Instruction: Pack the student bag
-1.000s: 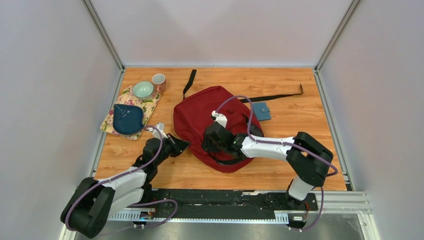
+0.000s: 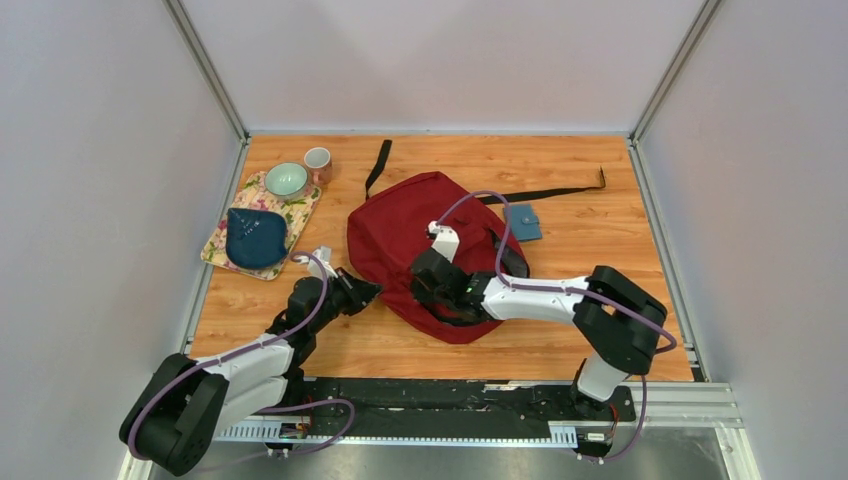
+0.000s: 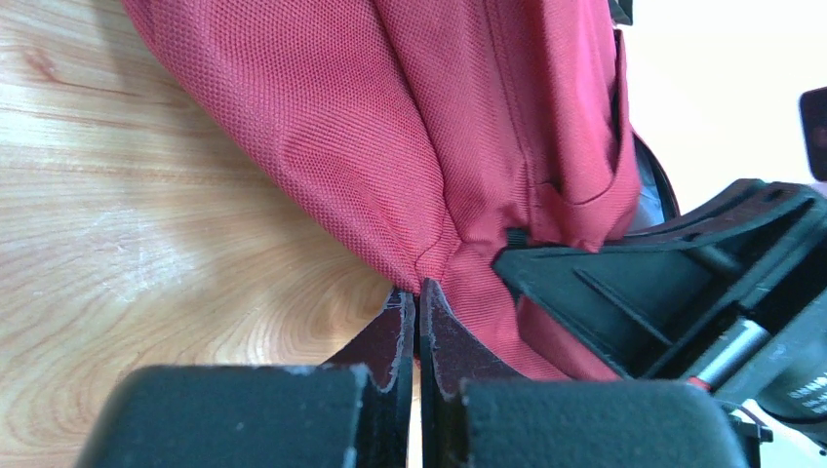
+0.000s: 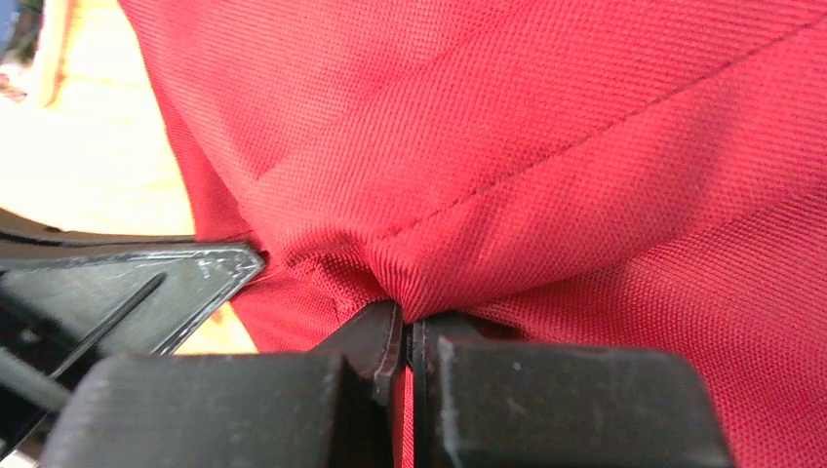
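Observation:
The dark red bag (image 2: 400, 225) lies flat in the middle of the table, its black strap (image 2: 540, 195) stretched out behind. At the bag's near left edge my left gripper is shut on a pinch of red fabric. My right gripper sits low over the bag's front, beside the left one. Its fingers are closed together at the zipper, where the metal pull was visible between them a moment ago. The pull itself is now hidden by the fingers and a red fold.
A floral tray (image 2: 216, 246) at the left bears a dark blue pouch (image 2: 256, 239) and a pale green bowl (image 2: 287, 180). A mug (image 2: 318, 160) stands beside it. Right of the bag lies a blue wallet (image 2: 523, 223). Bare wood lies at the far right.
My left gripper keeps its place on the bag edge.

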